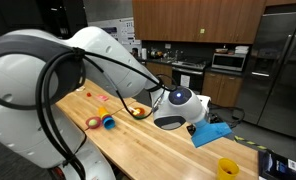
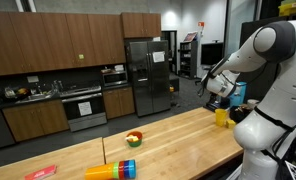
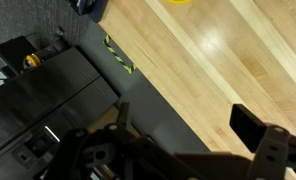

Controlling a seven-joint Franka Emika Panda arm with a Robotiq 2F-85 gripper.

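My gripper stands open above the wooden table (image 3: 198, 70), with a dark finger on either side and nothing between them in the wrist view. A flat blue piece (image 1: 210, 133) shows at the arm's hand in exterior view 1. On the near right of the table is a yellow cup (image 1: 228, 170), below and to the right of the hand. The same yellow cup (image 2: 221, 117) appears near the table's right end in exterior view 2. Only a sliver of yellow shows at the top edge of the wrist view.
A bowl with colourful contents (image 2: 134, 137) sits mid-table, and a multicoloured cylinder (image 2: 110, 170) lies near the front edge. A pink-red item (image 2: 40, 172) is at the left. A dark object (image 1: 278, 165) stands at the right end. Bare wood lies between the bowl and cup.
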